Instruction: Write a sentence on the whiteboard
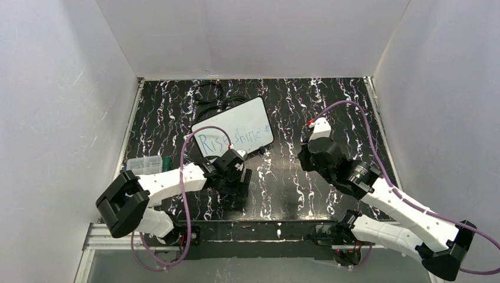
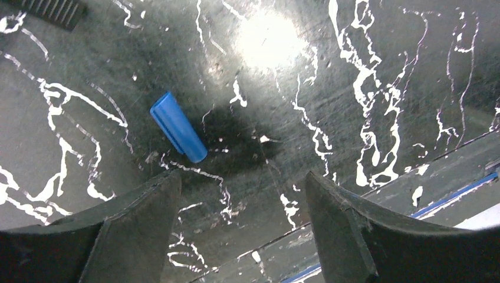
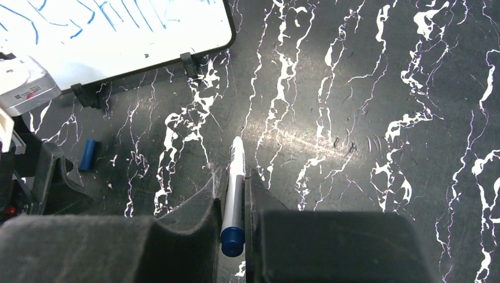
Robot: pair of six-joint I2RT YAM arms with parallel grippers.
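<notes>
The whiteboard carries blue handwriting reading roughly "Rise shine" with small marks at the right end. My left gripper is open below the board, over the dark table; a blue cap lies between and just beyond its fingers, also seen left of centre in the right wrist view. My right gripper is shut on a white marker with a dark blue end, its pale tip pointing forward, held right of and below the board.
A clear plastic organiser sits at the table's left, beside a green object. Black cables lie behind the board. The table's right part is clear apart from my right arm.
</notes>
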